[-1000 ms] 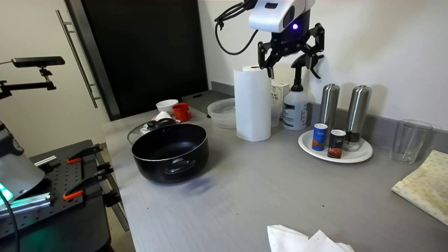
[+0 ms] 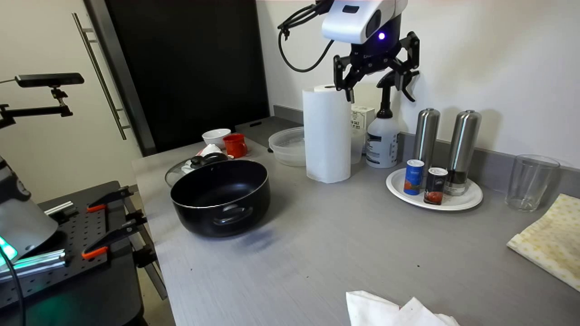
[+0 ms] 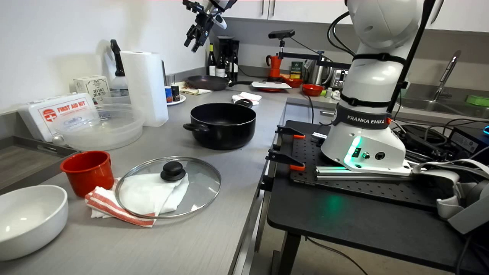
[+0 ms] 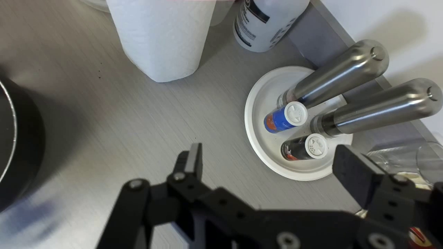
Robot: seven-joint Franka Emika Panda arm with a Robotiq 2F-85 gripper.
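Note:
High over the counter, my gripper (image 2: 379, 97) stands open, its two fingers wide apart and nothing between them. In the wrist view a white plate (image 4: 256, 124) lies below and beyond the fingers. It bears a blue shaker (image 4: 279, 120), a black shaker (image 4: 295, 148) and two upright steel grinders (image 2: 427, 133). A black pot (image 2: 220, 198) without its lid sits on the left of the counter in exterior view 1. Its likely glass lid (image 3: 201, 197) rests on a striped cloth (image 3: 107, 201) in exterior view 2.
A paper towel roll (image 2: 327, 136) and a spray bottle (image 2: 382, 142) stand left of the plate, with a clear glass (image 2: 530, 182) to its right. A red mug (image 3: 89, 172) and white bowl (image 3: 34, 220) are beyond the lid. Mid-counter is clear.

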